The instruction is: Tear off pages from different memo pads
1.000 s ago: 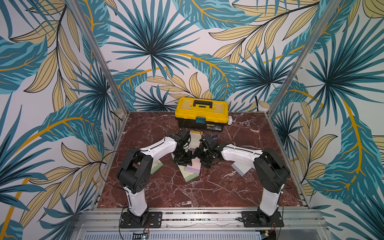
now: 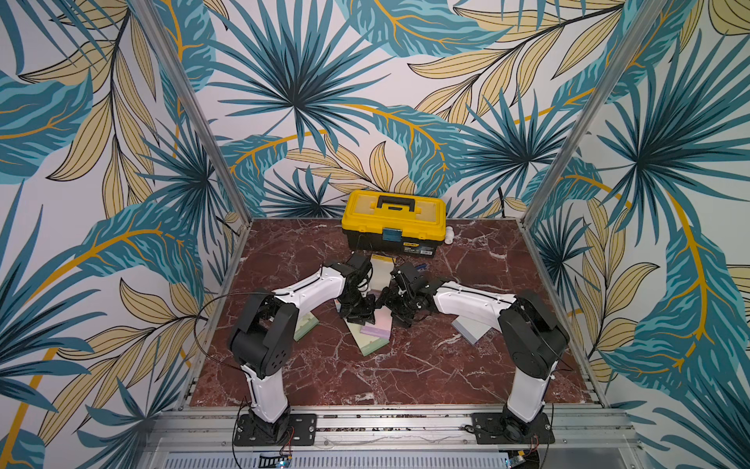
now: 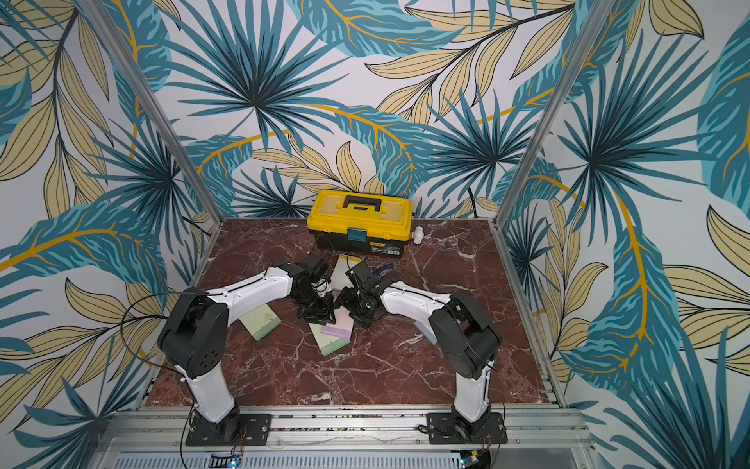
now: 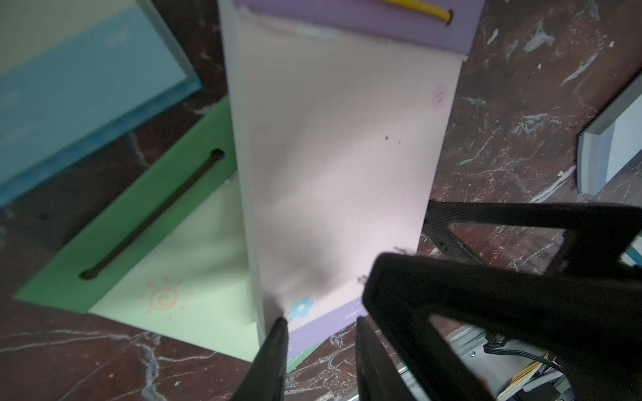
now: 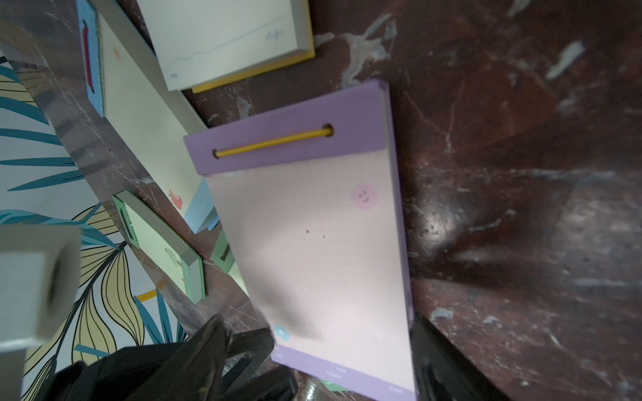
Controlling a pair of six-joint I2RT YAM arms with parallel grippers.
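Note:
The pink memo pad with purple strips and a yellow band lies at centre, partly over a green pad. In the left wrist view my left gripper is at the pad's lower edge, by its corner, fingers apart. In the right wrist view my right gripper is open across the lower part of the pink pad, one blurred finger at each side. Both grippers are close together in the top views; whether they touch the pad is unclear.
A blue pad and a yellow-backed pad lie nearby, another green pad at left, a grey pad at right. A yellow toolbox stands at the back. The front table is mostly clear.
The right arm has shifted very slightly in the top left view. The left arm and pads look unchanged.

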